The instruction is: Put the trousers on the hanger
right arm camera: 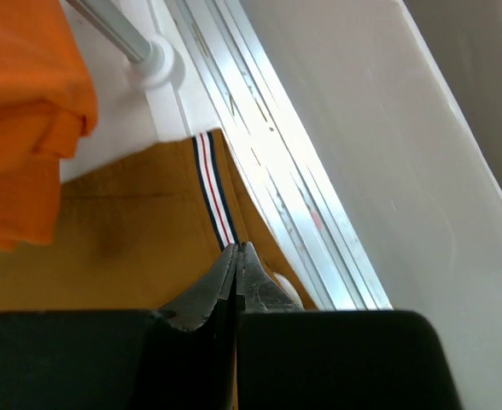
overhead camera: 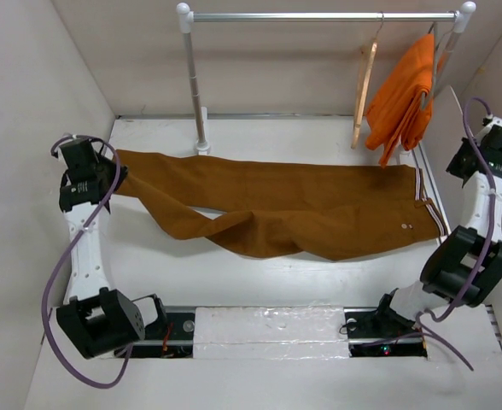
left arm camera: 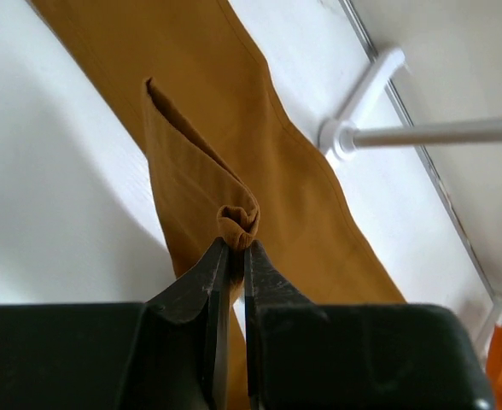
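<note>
Brown trousers point(overhead camera: 268, 190) lie stretched across the table, the near leg twisted and partly lifted at the left. My left gripper is shut on a gathered fold of the trousers point(left arm camera: 200, 184) at the left end. At the right end, near the side wall, my right gripper is shut; no cloth shows between its fingers. Behind its tips in the right wrist view lies the striped waistband point(right arm camera: 214, 188). A wooden hanger point(overhead camera: 364, 90) hangs empty from the rail, above the trousers.
The metal rail point(overhead camera: 294, 17) spans the back on two posts. Orange cloth point(overhead camera: 405, 90) hangs at its right end, close over the waistband side. White table point(overhead camera: 319, 286) is bare in front of the trousers. Side walls stand close to both arms.
</note>
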